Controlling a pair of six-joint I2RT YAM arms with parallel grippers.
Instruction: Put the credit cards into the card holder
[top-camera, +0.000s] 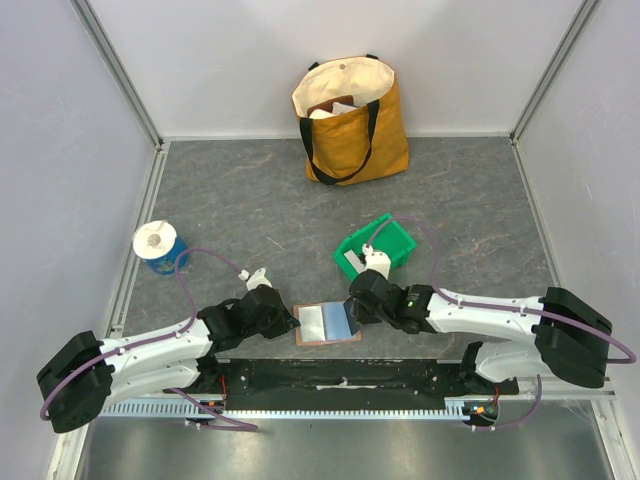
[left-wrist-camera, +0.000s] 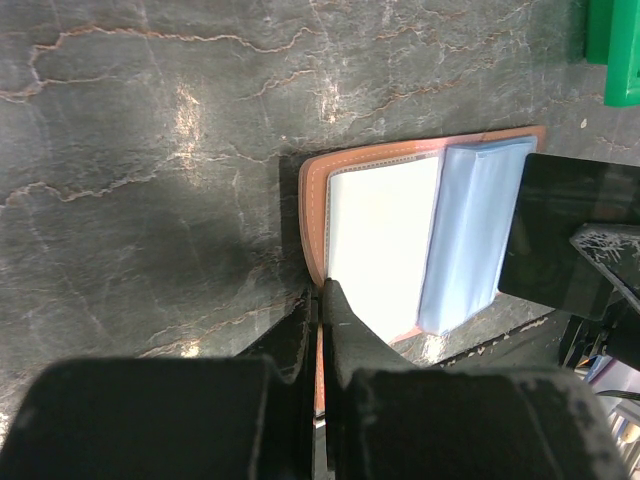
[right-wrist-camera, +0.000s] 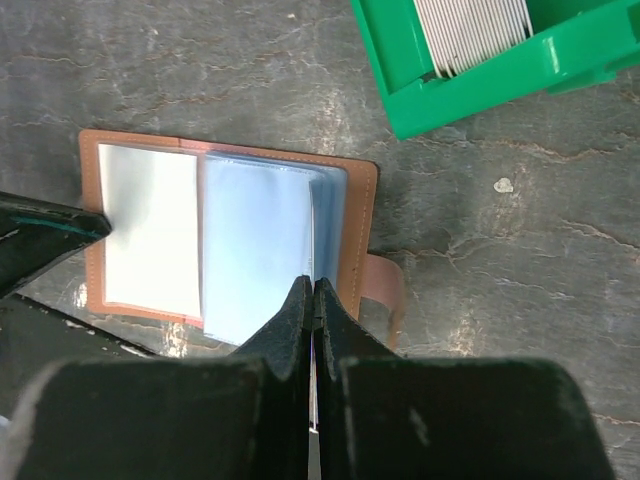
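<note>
An open tan card holder (right-wrist-camera: 365, 205) lies flat on the dark surface, with a white panel (right-wrist-camera: 150, 230) and light-blue sleeves (right-wrist-camera: 255, 240). My left gripper is shut at the holder's left edge beside the white panel. My right gripper is shut over the right edge of the blue sleeves; whether anything thin is between its fingers is unclear. A stack of cards (right-wrist-camera: 472, 30) sits in a green tray (right-wrist-camera: 470, 100) behind the holder to the right.
A yellow tote bag (top-camera: 355, 150) stands at the back and a blue-wrapped roll (top-camera: 160, 250) at the left. The surface between them is clear.
</note>
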